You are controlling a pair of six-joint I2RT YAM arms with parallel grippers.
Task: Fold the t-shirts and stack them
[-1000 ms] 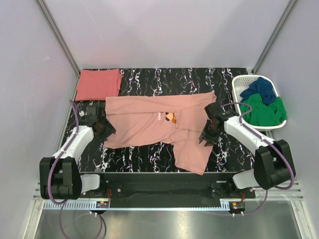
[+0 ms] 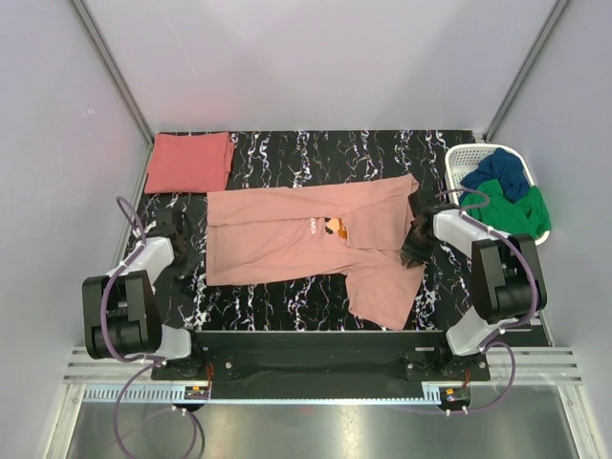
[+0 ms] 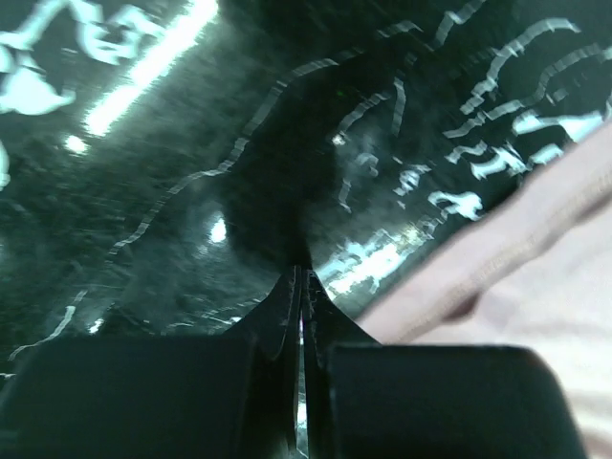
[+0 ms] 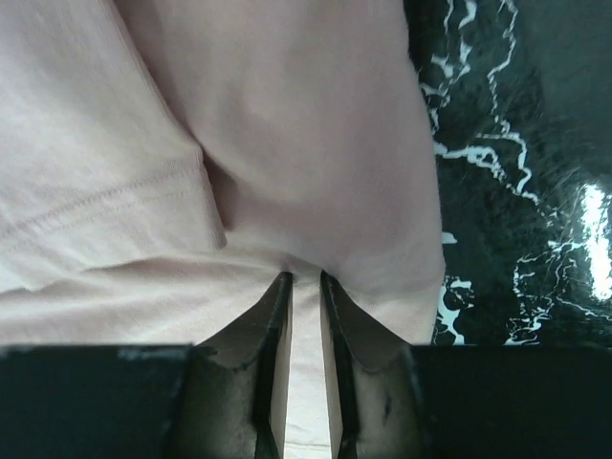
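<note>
A salmon-pink t-shirt (image 2: 268, 253) is spread across the dark marbled table, its upper part folded over and one sleeve pointing toward the front at the right. My left gripper (image 2: 184, 273) is shut with nothing between its fingers, over bare table just left of the shirt. In the left wrist view its fingertips (image 3: 295, 296) meet, and the shirt's hem (image 3: 497, 258) runs past at the right. On the shirt's right part, my right gripper (image 2: 410, 260) is shut on the cloth. Fabric (image 4: 316, 143) bunches at its tips in the right wrist view.
A folded red t-shirt (image 2: 186, 164) lies at the back left. At the right, a white basket (image 2: 542, 235) holds a green cloth (image 2: 507, 215) and a dark blue one (image 2: 499, 174). Bare table (image 2: 277, 308) shows in front of the shirt.
Both grippers have gone from open to shut. My right gripper has moved right and the shirt has slid right with it. The left one has moved left, off the shirt's edge.
</note>
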